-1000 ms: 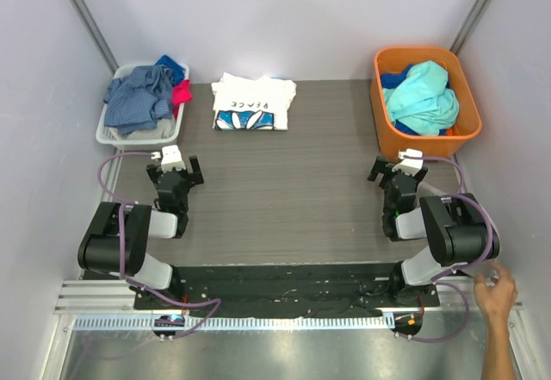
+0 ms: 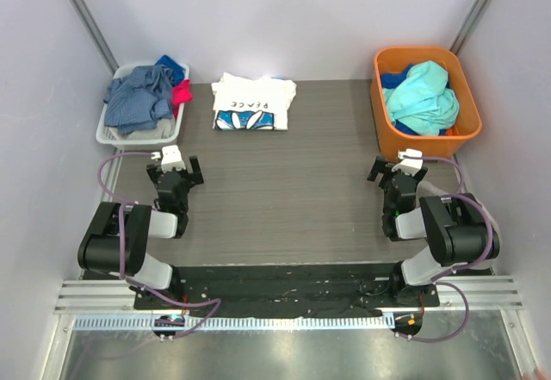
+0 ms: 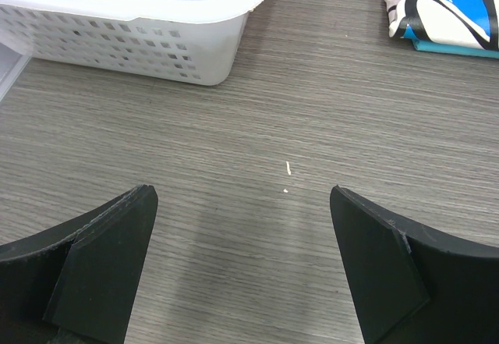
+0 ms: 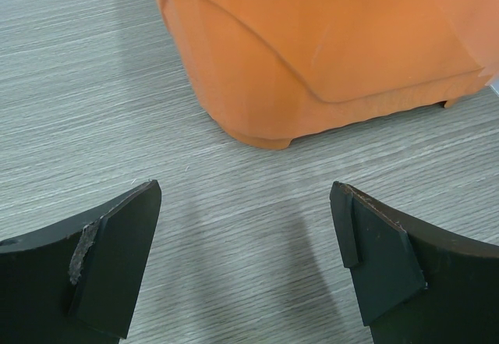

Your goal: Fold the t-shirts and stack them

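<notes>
A folded white t-shirt with dark lettering and a blue print (image 2: 254,104) lies flat at the back of the table, left of centre. Part of its printed edge (image 3: 452,8) shows at the top right of the left wrist view, with a teal layer beneath. My left gripper (image 2: 175,173) hovers in front of the white basket, fingers open and empty; its fingers (image 3: 101,274) have only bare table between them. On the other side, my right gripper (image 2: 397,171) is open and empty in front of the orange basket.
A white basket (image 2: 142,144) with blue, red and grey cloth stands back left. An orange basket (image 2: 385,134) holding turquoise cloth (image 2: 422,100) and dark blue cloth stands back right. The middle of the table (image 2: 284,190) is clear. Walls close in both sides.
A person's hand at the lower right has withdrawn, leaving barely a trace at the frame's edge. Both arms and the cloth look unmoved.
</notes>
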